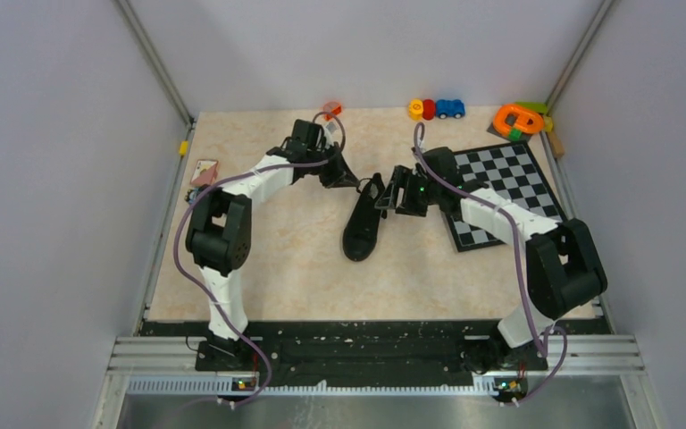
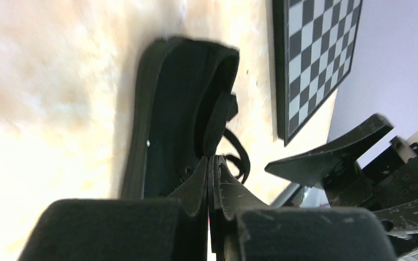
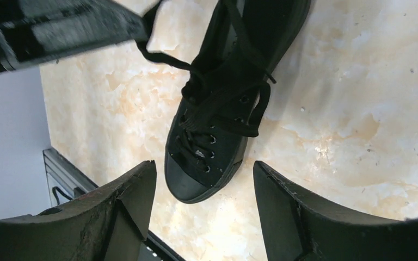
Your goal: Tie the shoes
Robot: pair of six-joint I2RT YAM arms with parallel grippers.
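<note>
A black canvas shoe [image 1: 360, 234] lies mid-table, its laces [image 3: 234, 125] loose over the eyelets. My left gripper [image 1: 354, 186] is shut at the shoe's upper left, with a black lace at its fingertips, running from there to the shoe in the right wrist view. My right gripper [image 1: 391, 197] stands open over the shoe's right side; in its wrist view the shoe's toe lies between and beyond the empty fingers.
A checkered board [image 1: 505, 179] lies at the right. Toys [image 1: 449, 108] line the back edge, and small items [image 1: 204, 172] sit at the far left. The table in front of the shoe is clear.
</note>
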